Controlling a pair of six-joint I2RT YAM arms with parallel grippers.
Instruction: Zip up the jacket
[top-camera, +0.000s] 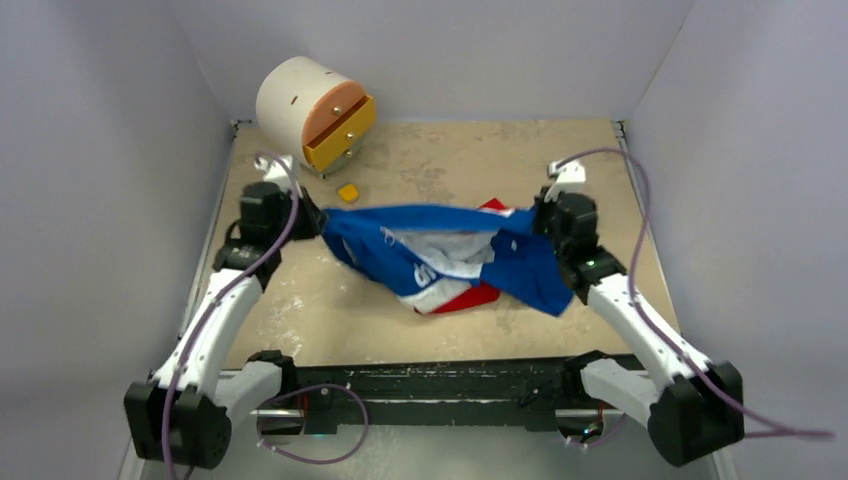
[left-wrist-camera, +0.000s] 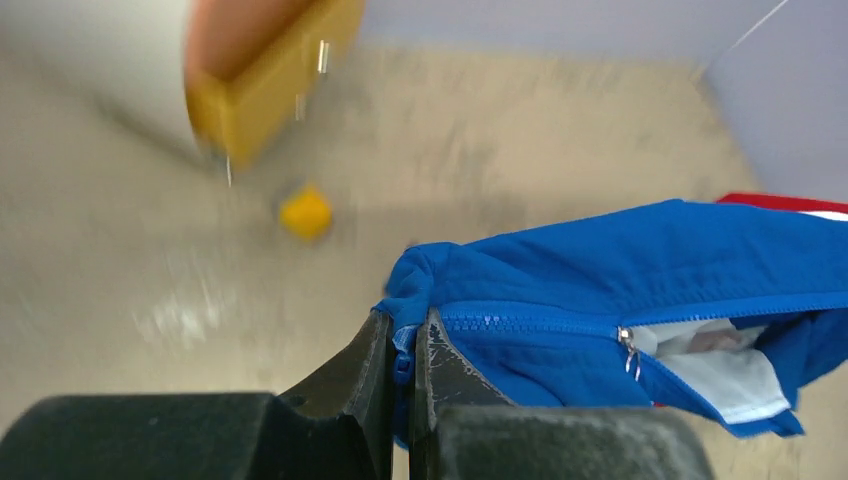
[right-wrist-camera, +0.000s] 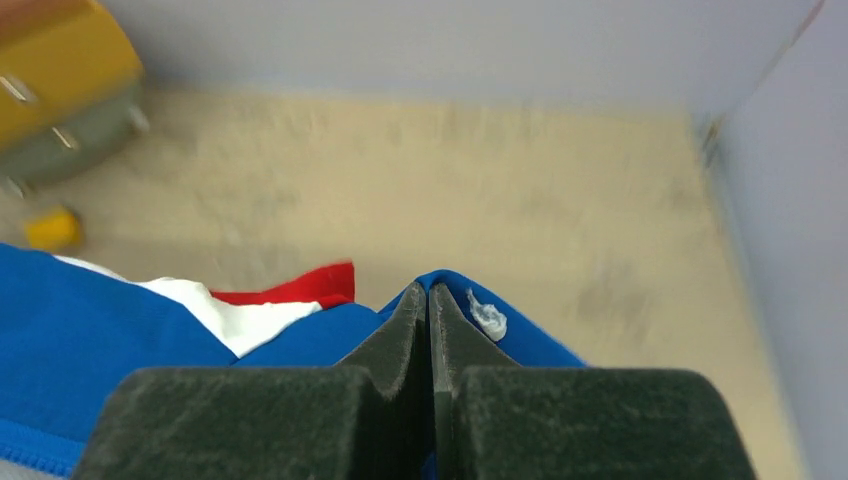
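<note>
A blue jacket (top-camera: 400, 255) with white and red panels is stretched between my two grippers, bunched and sagging in the middle. My left gripper is shut on its blue fabric at one end of the zip. On the zip line, in the left wrist view, a metal zipper pull (left-wrist-camera: 629, 345) hangs beside an opening that shows the pale lining (left-wrist-camera: 735, 385). At the jacket's other end, my right gripper is shut on a thin fold of blue cloth (right-wrist-camera: 462, 295); a small white patch shows on it. Much of the lower jacket is hidden in folds.
A white cylindrical cabinet (top-camera: 285, 100) with an open yellow drawer (top-camera: 340, 132) stands at the back left. A small yellow block (top-camera: 348, 193) lies in front of it. The table (top-camera: 440, 345) is bare at the front and back right.
</note>
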